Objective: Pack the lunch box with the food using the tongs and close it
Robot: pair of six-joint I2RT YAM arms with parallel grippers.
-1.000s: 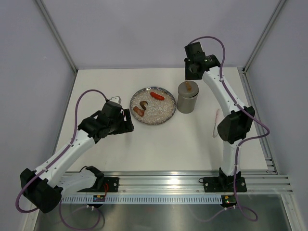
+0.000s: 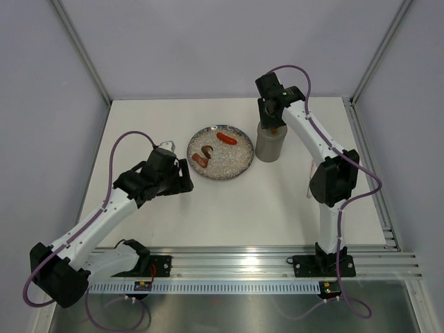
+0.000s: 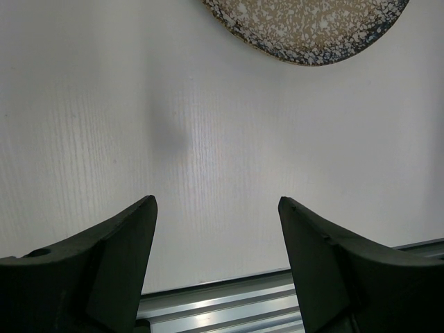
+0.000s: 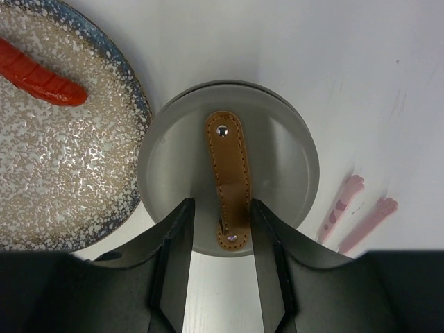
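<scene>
A grey cylindrical lunch box stands right of a speckled plate; its lid carries a brown leather strap handle. My right gripper is open over the lid, its fingertips either side of the strap's lower part, the right one very close to it or touching. My left gripper is open over bare table at the left, below and left of the plate. On the plate are a red sausage and two brown food pieces.
Pink chopsticks or utensils with paw ends lie to the right of the lunch box. The front and left of the white table are clear.
My right gripper has moved down and toward the front left, from behind the lunch box onto its lid. The left arm has barely moved.
</scene>
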